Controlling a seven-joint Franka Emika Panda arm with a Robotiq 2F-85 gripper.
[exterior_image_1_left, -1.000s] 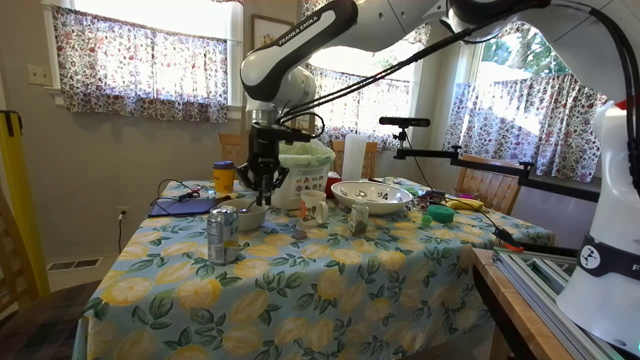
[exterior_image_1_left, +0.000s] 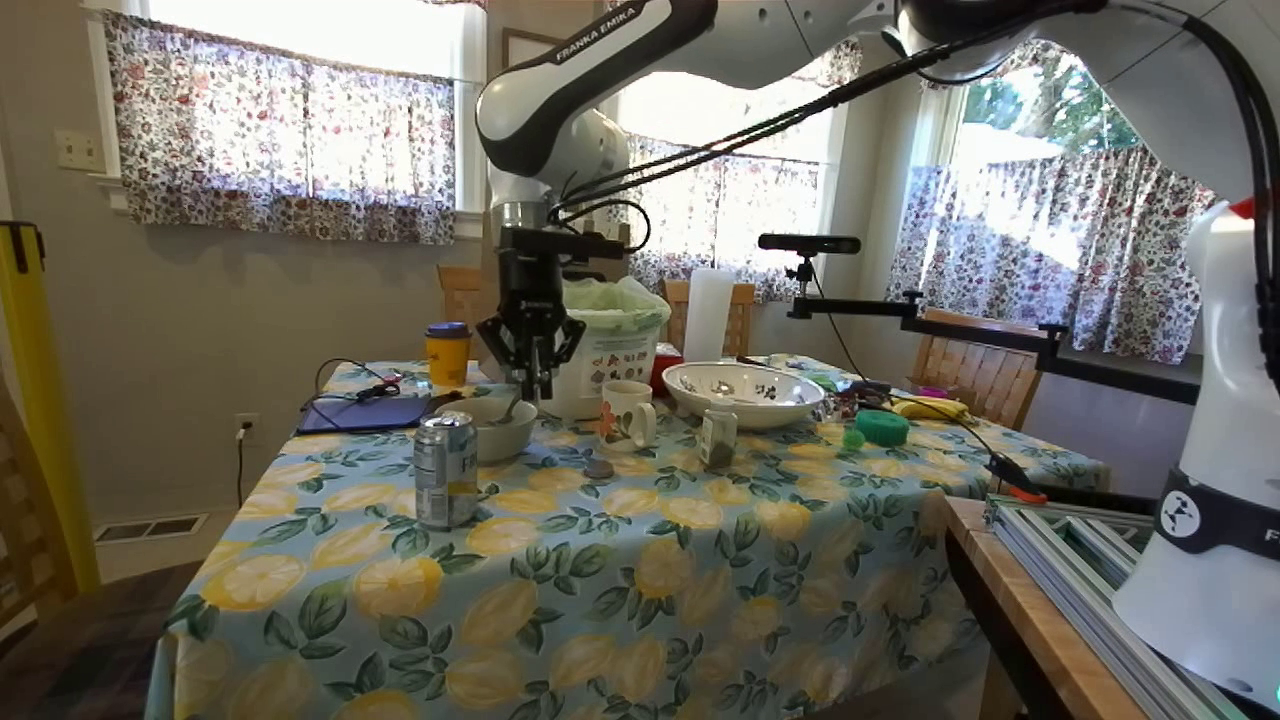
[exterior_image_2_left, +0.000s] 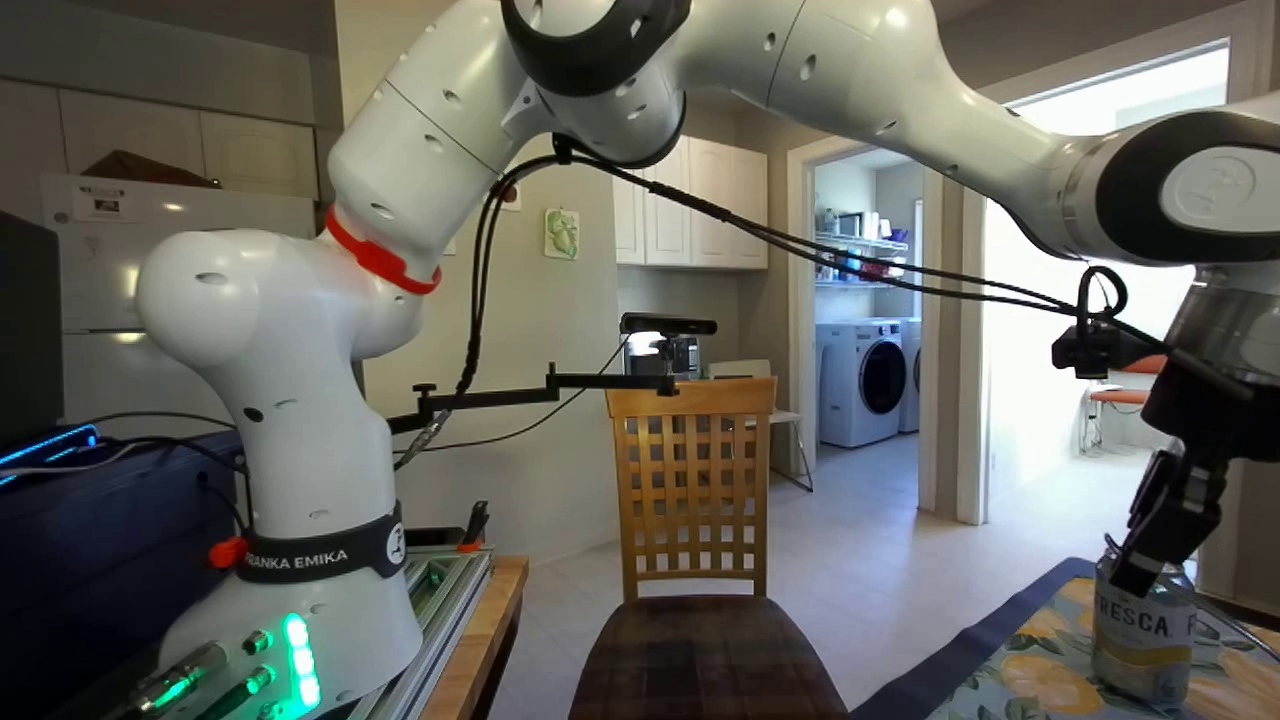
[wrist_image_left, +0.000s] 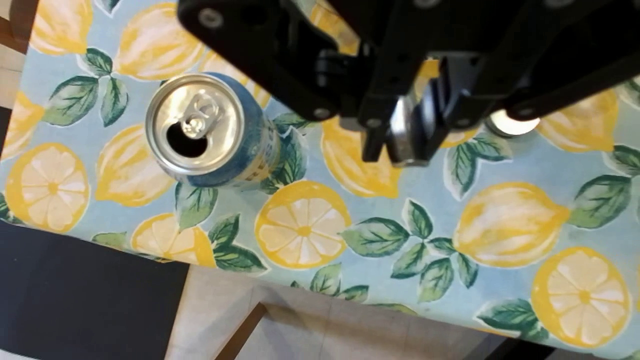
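My gripper (exterior_image_1_left: 536, 386) points down just over the right rim of a pale bowl (exterior_image_1_left: 504, 442). A silvery utensil (exterior_image_1_left: 513, 406) leans in that bowl, its upper end rising to the fingers. In the wrist view, a shiny metal piece (wrist_image_left: 403, 135), seemingly the utensil's handle, sits between the closed fingers. Most of it is hidden by the gripper, and the bowl cannot be made out there. A soda can (exterior_image_1_left: 445, 472) stands upright in front of the bowl; its opened top (wrist_image_left: 195, 124) shows left of the fingers.
Right of the bowl stand a mug (exterior_image_1_left: 626, 415), a small bottle (exterior_image_1_left: 719, 434) and a wide white bowl (exterior_image_1_left: 746, 414). A lined bin (exterior_image_1_left: 618, 342) rises behind. A small round disc (exterior_image_1_left: 597, 469) lies on the cloth. The front tablecloth strip is clear.
My gripper has shifted slightly right and up and looks turned. The utensil in the bowl now stands a little further right and steeper. The can and bowl have stayed put.
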